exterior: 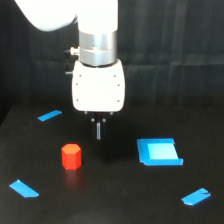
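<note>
A red block with a faceted outline stands on the dark table, left of the middle. My gripper hangs beneath the white arm, above and to the right of the block in the view, apart from it. Its fingers are thin and dark, so whether they are open or shut is unclear. To the right lies a pale square bordered by blue tape.
Blue tape strips lie flat at the back left, front left and front right. Dark, bare table stretches between the block and the taped square. A black curtain hangs behind.
</note>
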